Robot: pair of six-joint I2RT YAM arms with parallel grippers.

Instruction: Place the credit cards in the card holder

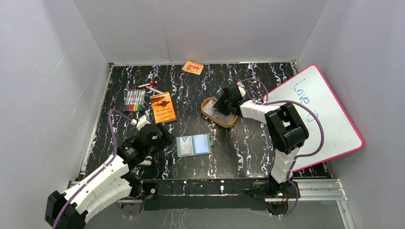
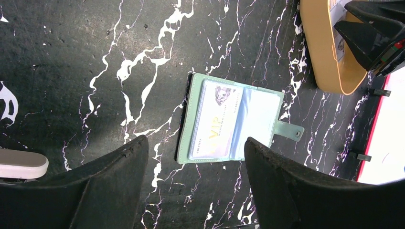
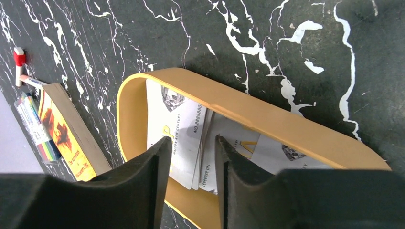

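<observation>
The green card holder (image 2: 187, 121) lies unfolded on the table, a white VIP card (image 2: 217, 119) in its left pocket; a pale blank panel (image 2: 258, 119) shows on its right side. Left of it my left gripper (image 1: 168, 136) hovers, open, nothing between its fingers. Several white credit cards (image 3: 179, 129) lie in an oval tan tray (image 3: 129, 105). My right gripper reaches down into that tray, fingers part open, one fingertip over the stacked cards at the left and the other over the cards (image 3: 229, 148) at the right. Whether a fingertip touches a card, I cannot tell.
An orange book (image 1: 163, 107) and a pack of coloured markers (image 1: 134, 100) stand at the left. A small orange box (image 1: 193, 67) is at the back. The whiteboard (image 1: 325, 124) covers the right side. Bare table surrounds the holder's front.
</observation>
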